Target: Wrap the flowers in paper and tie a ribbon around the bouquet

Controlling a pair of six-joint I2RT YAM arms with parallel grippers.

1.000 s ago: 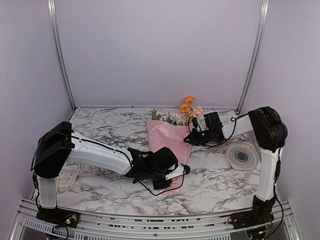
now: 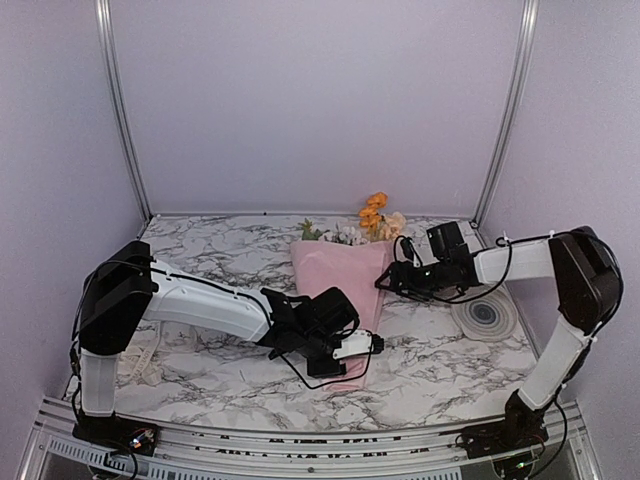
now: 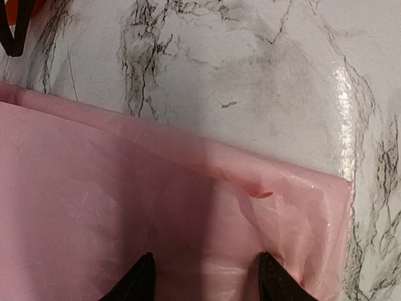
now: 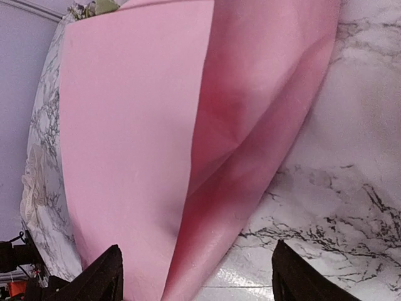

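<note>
Pink wrapping paper (image 2: 335,265) lies folded on the marble table, with orange flowers (image 2: 373,208) and white flowers (image 2: 345,236) showing beyond its far edge. The wrap hides their stems. Low over the near end of the paper, my left gripper is open with nothing between its fingers. At the paper's right side, my right gripper also stands open and empty. In the right wrist view, a flat flap (image 4: 131,125) lies over the wrap, its free edge running between the fingers, not gripped.
A round grey-and-white coil (image 2: 485,313) sits at the right of the table. Pale, translucent material (image 2: 140,360) lies at the left, partly behind my left arm. The back left of the marble is clear.
My right gripper has moved a little right, away from the paper's middle, and its arm has swung right. The left arm is nearly still, shifted slightly right.
</note>
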